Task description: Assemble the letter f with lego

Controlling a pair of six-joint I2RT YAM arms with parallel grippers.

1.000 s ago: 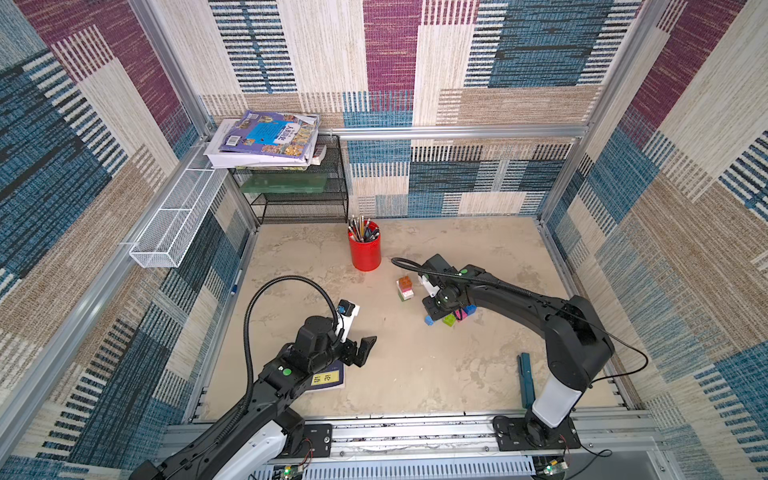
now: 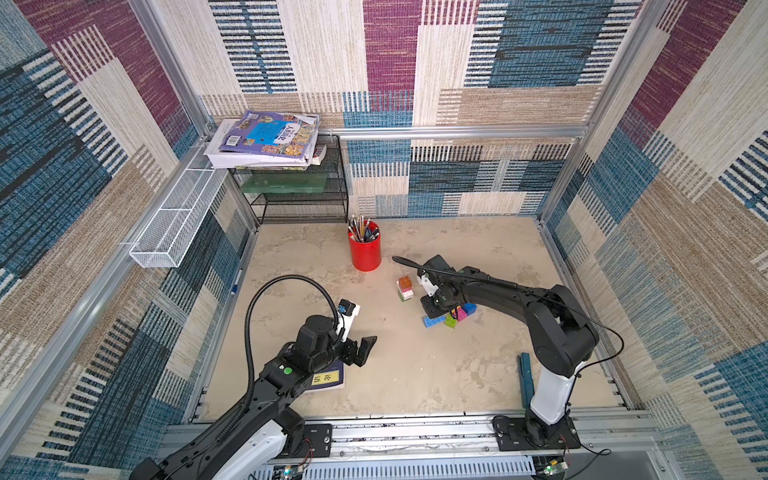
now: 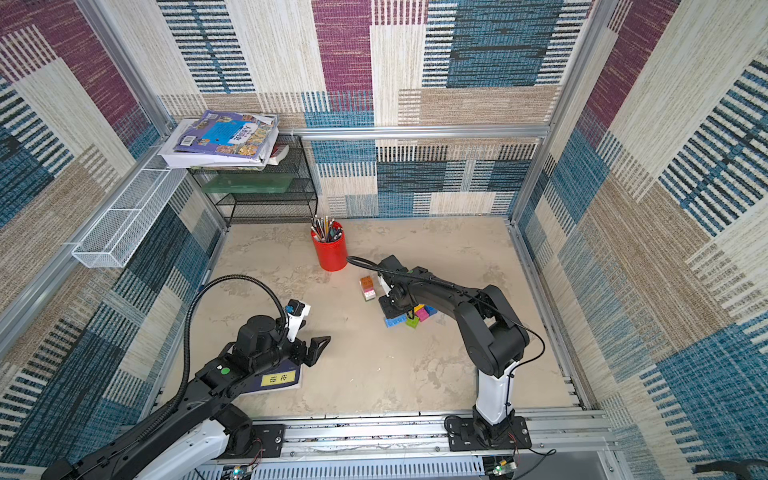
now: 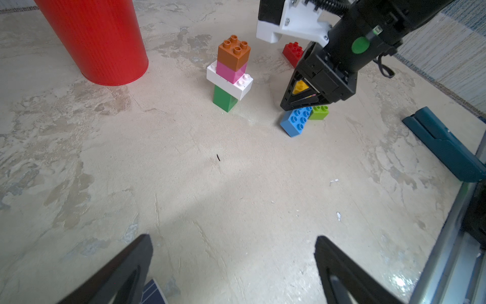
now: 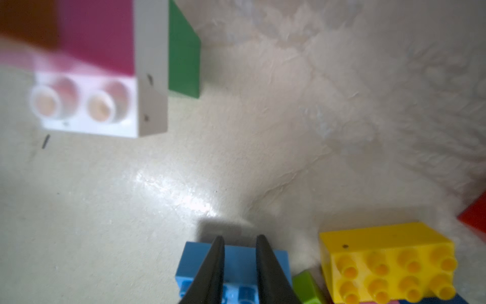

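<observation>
A stack (image 2: pixel 405 288) of green, white, pink and orange bricks stands right of the red cup. My right gripper is low over the loose bricks, nearly shut above the light-blue brick (image 5: pixel 197 261), its fingers across that brick in the right wrist view. Beside it lie a yellow brick (image 5: pixel 384 253), a lime brick (image 4: pixel 319 112) and a red brick (image 4: pixel 293 53); pink and dark-blue bricks are partly hidden. My left gripper stands open at the front left, nothing between its fingers.
The red pen cup (image 2: pixel 365 254) stands at the back. A book (image 2: pixel 324 377) lies under my left arm, a teal object (image 2: pixel 525 380) at the front right. The middle front of the table is clear; a wire shelf (image 2: pixel 292 208) stands at the back left.
My right arm has shifted slightly left, and more of the light-blue brick shows beside its gripper. The left arm has not moved.
</observation>
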